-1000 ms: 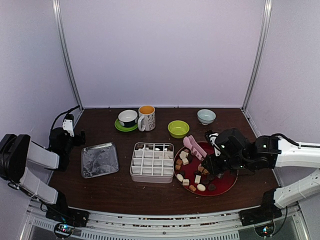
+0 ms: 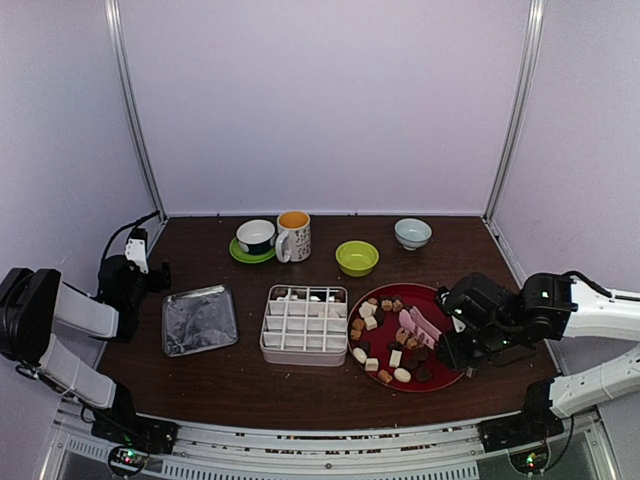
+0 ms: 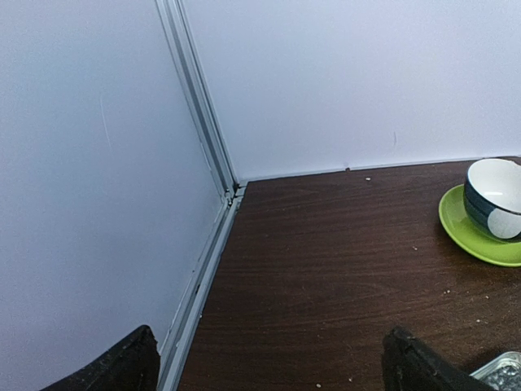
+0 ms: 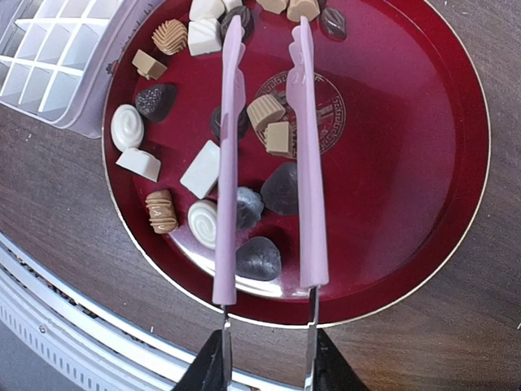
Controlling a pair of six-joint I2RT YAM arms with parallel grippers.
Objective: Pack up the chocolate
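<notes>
A red plate (image 2: 445,370) of assorted white, tan and dark chocolates lies at the table's right, beside a white compartment box (image 2: 304,350) (image 4: 81,110) with a few pieces visible in its back cells. My right gripper (image 2: 420,330) hangs over the plate with its pink tongs part open; small tan pieces (image 4: 278,137) show below and between the tips, apparently lying on the plate. My left gripper (image 2: 158,275) stands open at the far left, nothing between its fingers.
A metal tray (image 2: 198,320) lies left of the box. A cup on a green saucer (image 2: 242,252), a mug (image 2: 294,240), a lime bowl (image 2: 357,258) and a pale blue bowl (image 2: 413,233) stand at the back. The front centre of the table is clear.
My right gripper and its pink tongs have moved rightward and toward the front over the plate. The left arm has stayed still.
</notes>
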